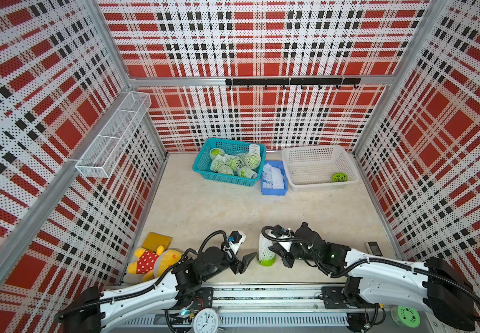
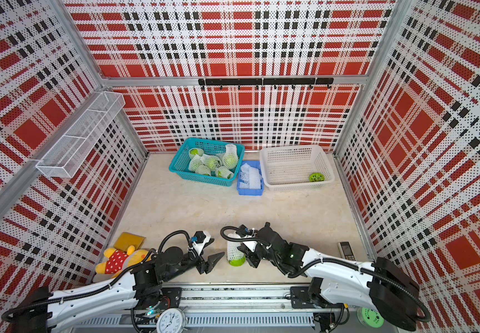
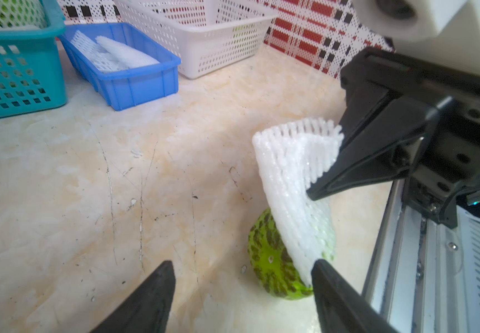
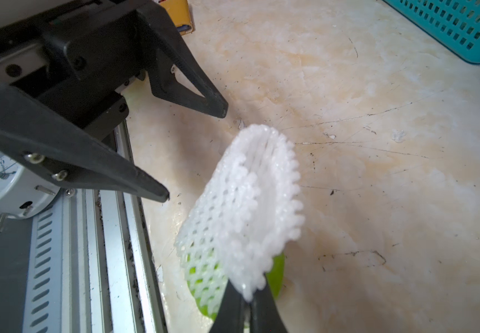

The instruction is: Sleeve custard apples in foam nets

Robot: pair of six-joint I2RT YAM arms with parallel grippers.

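A green custard apple (image 3: 276, 260) stands on the table near the front edge, a white foam net (image 3: 298, 183) partly over it. Dark-patched skin shows bare on its left in the left wrist view. The net's upper end rises above the fruit, its mouth (image 4: 276, 183) loosely open. My right gripper is shut on the net's edge, from the right side. Left of the fruit, my left gripper has its fingers spread with nothing held; its right fingertip (image 3: 323, 272) overlaps the lower net in that view, contact unclear.
At the back stand a teal basket (image 1: 200, 166) of netted fruit, a blue tray (image 1: 273, 192) of spare nets, and a white basket (image 1: 306, 187) with one bare custard apple (image 1: 339, 177). A plush toy (image 1: 165, 260) lies front left. Mid-table is clear.
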